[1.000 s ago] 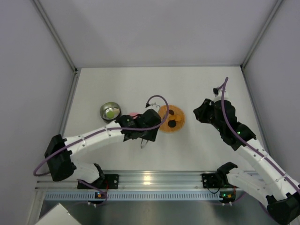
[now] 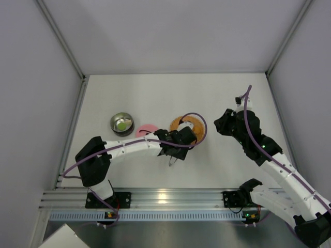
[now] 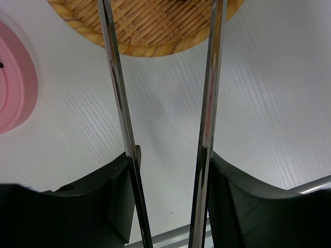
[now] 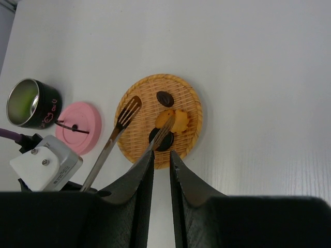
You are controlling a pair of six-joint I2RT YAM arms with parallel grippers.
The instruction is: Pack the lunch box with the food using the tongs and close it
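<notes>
Beneath my left gripper lies a round woven tray [image 4: 193, 98]. On it are an upper dark oval piece [image 4: 165, 98], a lower dark piece [image 4: 165, 141] and orange pieces [image 4: 180, 121]. The left gripper's long, fork-ended metal fingers [image 3: 207, 103] are spread apart, with nothing held; their tips reach over the tray and run out of the left wrist view. One fork partly covers the food in the right wrist view. My right gripper hangs well to the right in the top view, its black fingers slightly apart and empty.
Left of the tray sits a pink round container [image 4: 91, 124] with a dark stick-like part on top. Farther left stands a dark pot [image 4: 50, 106] with something green inside. Table space is clear behind the tray and to its right.
The left arm has moved right from beside the tray to over it, now covering part of it in the top view. The right arm stays in place.
</notes>
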